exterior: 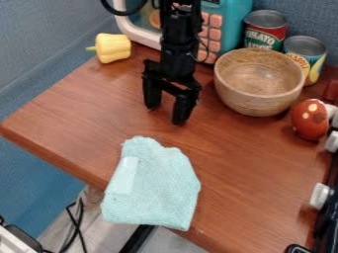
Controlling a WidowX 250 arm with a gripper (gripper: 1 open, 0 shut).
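My black gripper [169, 107] hangs low over the wooden table [79, 128], left of a pale wooden bowl [260, 87], its two fingers apart with nothing seen between them. A folded light-blue cloth [150, 186] lies at the table's front edge, below the gripper in view.
A yellow pepper-like object [110, 46] sits at the back left beside a teal toy microwave [228, 20]. Two cans [264, 32] stand behind the bowl. A red spotted object [309, 120] and black gear [325, 212] line the right edge. The left of the table is otherwise clear.
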